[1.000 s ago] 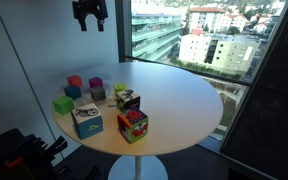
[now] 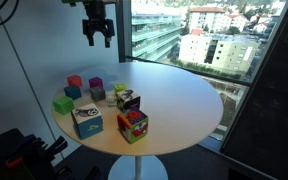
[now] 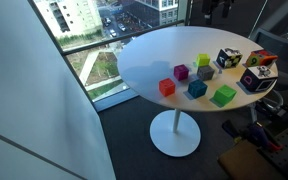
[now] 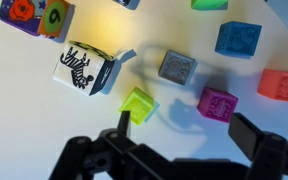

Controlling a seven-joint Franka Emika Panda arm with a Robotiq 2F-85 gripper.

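High over the round table, my gripper hangs open, its fingers wide apart and empty. Below lie small cubes: yellow-green, purple, grey, blue and red. A green cube is cut off at the top of the wrist view. Of the larger picture blocks, one has a zebra face. In the wrist view, the yellow-green cube sits just beyond the left finger, and the purple one is nearer the right finger.
The white round table has free room on its right half in exterior view 1. Two more picture blocks, one with a blue side and one reddish, stand near its front edge. A large window lies behind.
In exterior view 1 my gripper has come down and a little to the right, still open. The cubes and picture blocks have not moved.
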